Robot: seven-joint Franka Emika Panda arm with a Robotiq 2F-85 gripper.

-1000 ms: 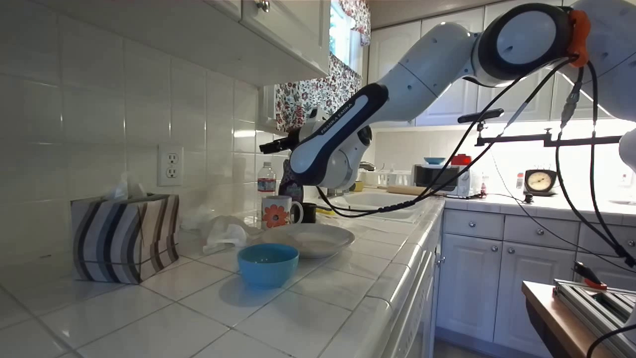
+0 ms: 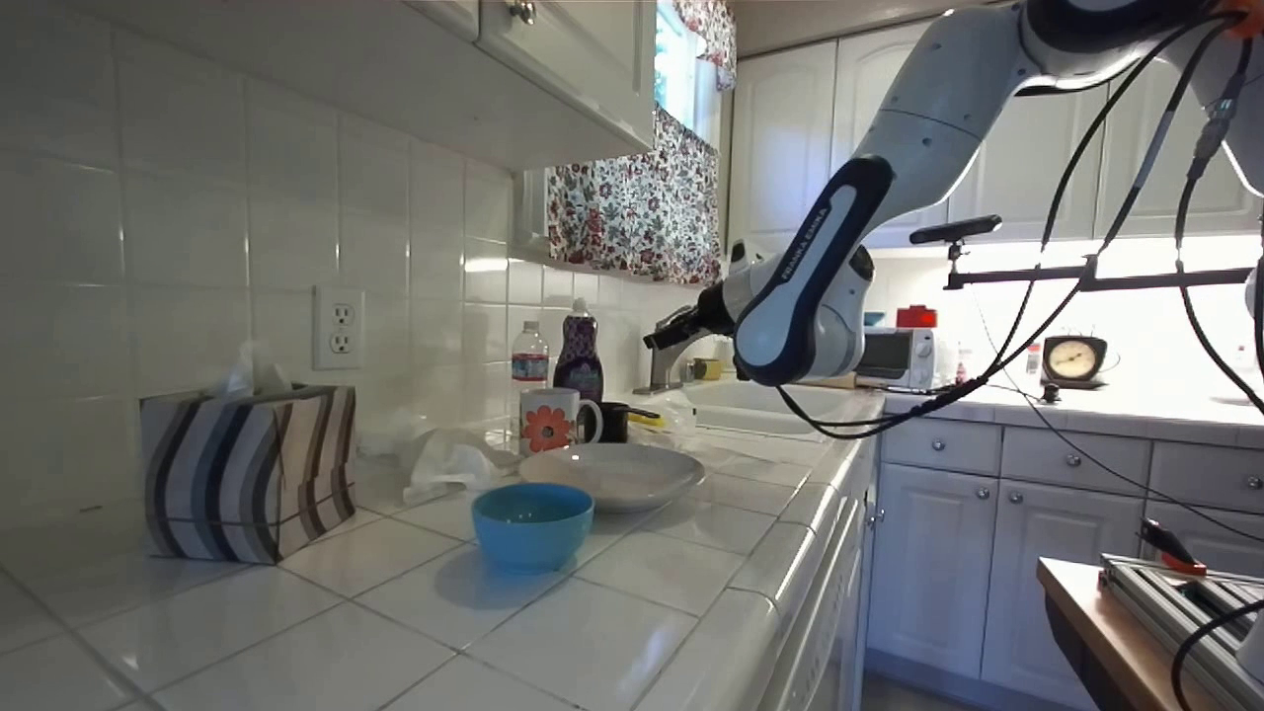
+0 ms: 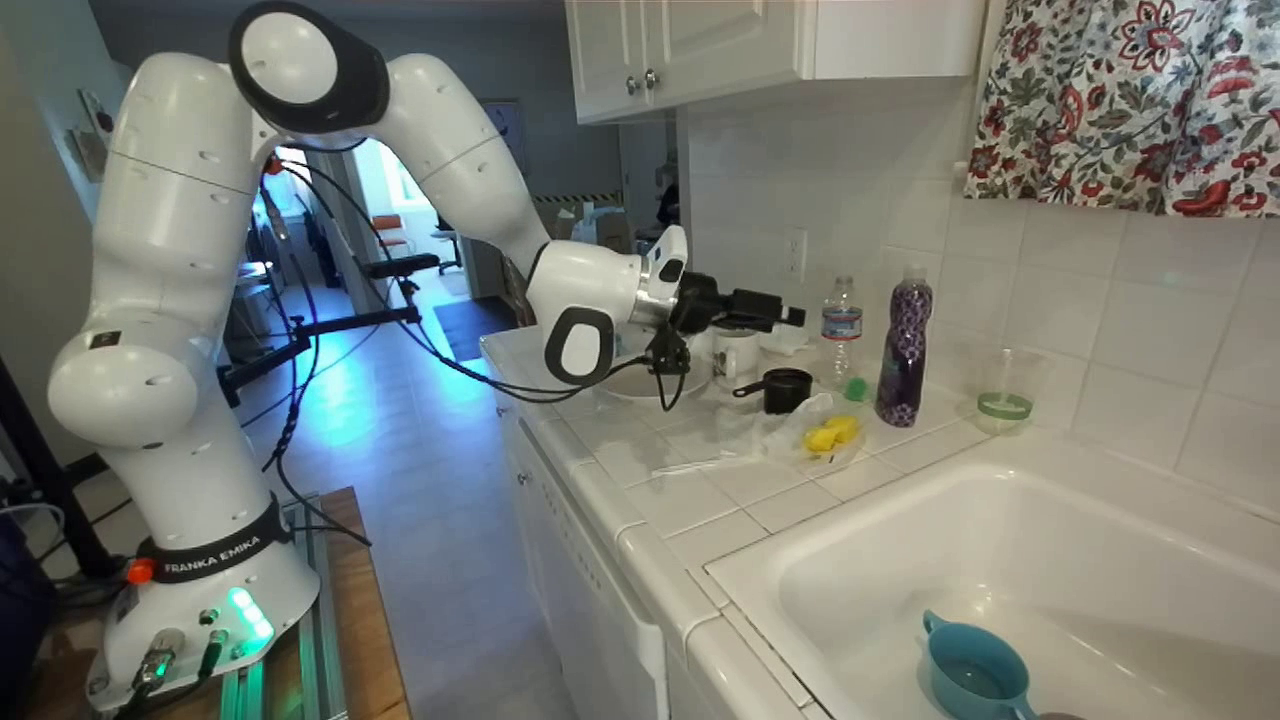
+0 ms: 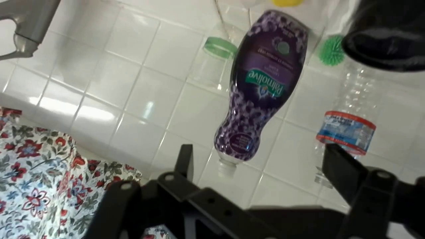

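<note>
My gripper is open, its black fingers (image 4: 185,161) wide apart with nothing between them. Ahead of it in the wrist view stands a purple Palmolive soap bottle (image 4: 265,75), its white cap pointing toward the gap between the fingers. A clear water bottle (image 4: 345,129) appears beyond the right finger. In exterior view 2 the gripper (image 3: 786,312) is held level above the counter, left of the soap bottle (image 3: 905,348) and the water bottle (image 3: 841,330). Contact with either bottle does not show.
A black pot (image 3: 782,390), yellow item (image 3: 830,434) and clear cup (image 3: 1005,390) share the counter. The sink (image 3: 960,504) holds a teal cup (image 3: 974,666). A blue bowl (image 2: 533,525), plate (image 2: 612,474), flowered mug (image 2: 548,422) and tissue box (image 2: 249,474) stand in exterior view 1.
In exterior view 1 the arm and gripper have swung right, and the gripper sits slightly lower in the picture, toward the faucet. The counter objects show no movement.
</note>
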